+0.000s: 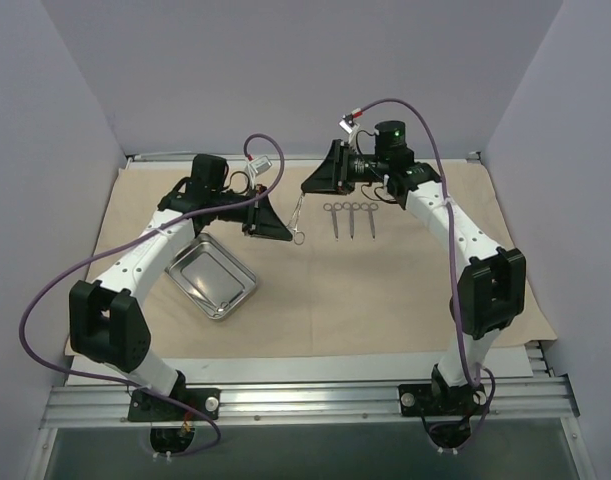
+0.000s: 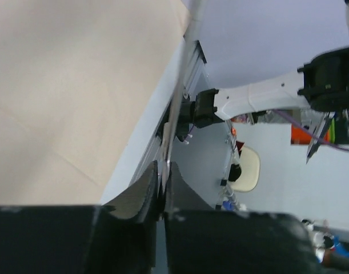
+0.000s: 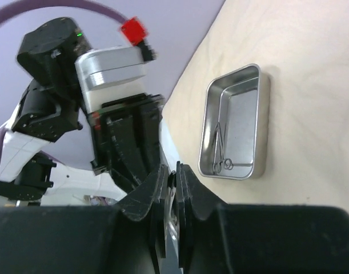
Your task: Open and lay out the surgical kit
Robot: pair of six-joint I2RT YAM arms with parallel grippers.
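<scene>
Between my two grippers in the top view hangs a pair of metal scissors (image 1: 297,215), its ring down and its tip up. My left gripper (image 1: 281,232) is shut on it at the lower end. My right gripper (image 1: 310,185) is at the upper end, its fingers close about the tip; how far they are apart is hard to tell. Several instruments (image 1: 352,220) lie in a row on the beige cloth (image 1: 275,310). The steel tray (image 1: 180,262) (image 3: 234,123) holds one more ringed instrument (image 3: 219,148).
The cloth is bare at the front centre and right. The tray sits under and beside my left arm. Grey walls (image 1: 55,100) bound the table at both sides and the back.
</scene>
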